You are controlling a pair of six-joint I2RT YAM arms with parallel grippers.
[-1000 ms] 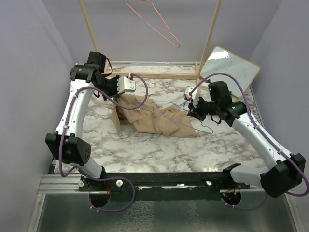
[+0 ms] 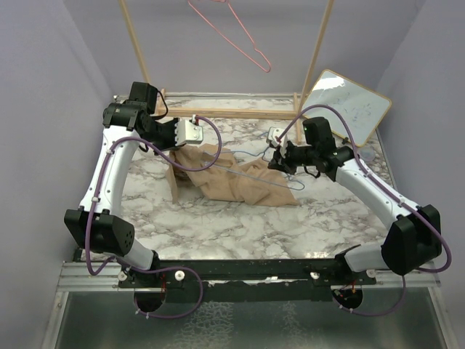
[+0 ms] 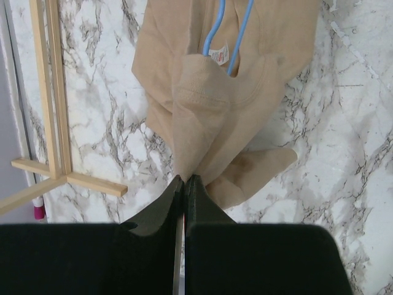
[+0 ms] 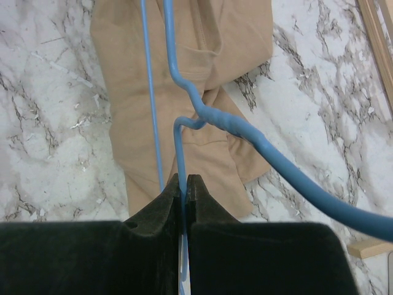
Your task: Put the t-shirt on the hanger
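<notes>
The beige T-shirt (image 2: 240,189) lies crumpled on the marble table, its left part lifted. My left gripper is shut on a bunched fold of it, near the collar with its white label. A blue hanger (image 2: 258,177) reaches into the shirt's neck opening (image 3: 233,86), seen in the left wrist view. My right gripper is shut on the blue hanger's wire over the shirt's right part; the hanger's hook and neck run across the right wrist view.
A wooden rack (image 2: 218,113) stands at the back, with a pink hanger (image 2: 247,43) hanging high on it. A whiteboard (image 2: 345,102) leans at the back right. The front of the table is clear.
My right gripper has moved to the left with the blue hanger, pushing it further toward the shirt's left part. My left gripper has shifted slightly left.
</notes>
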